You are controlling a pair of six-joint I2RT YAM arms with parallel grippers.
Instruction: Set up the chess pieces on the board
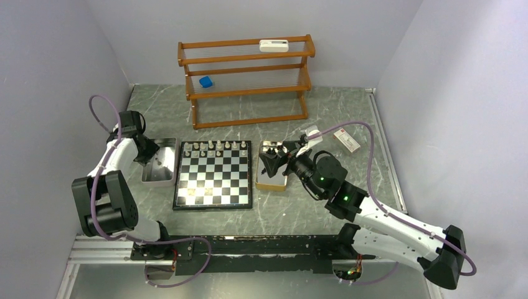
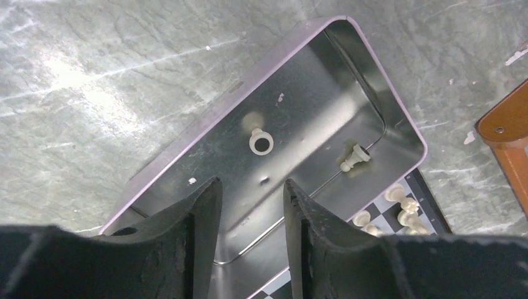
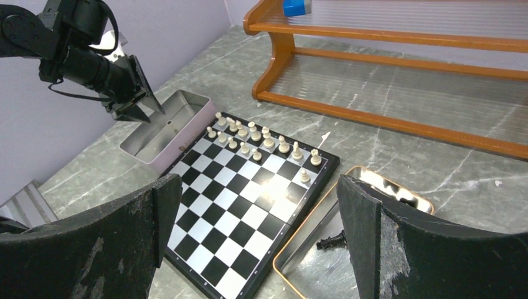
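Two white pieces lie in the left grey tray (image 2: 398,118): one white piece (image 2: 261,144) has its hollow-looking round base toward the camera, the other white piece (image 2: 355,157) lies on its side near the tray's far corner. Over this tray hangs my left gripper, its fingers apart and nothing between them. White pieces fill the far row of the chessboard (image 1: 213,180); the second row holds several at its left and a lone white piece (image 3: 305,176) at its right end. My right gripper stands open and empty above the right tray (image 1: 271,186), where dark pieces (image 3: 332,241) lie.
Behind the board stands a wooden rack (image 1: 249,93) with a blue object (image 1: 205,81) and a white device (image 1: 274,46) on it. A small white box (image 1: 346,140) lies at the right. The board's near rows are empty.
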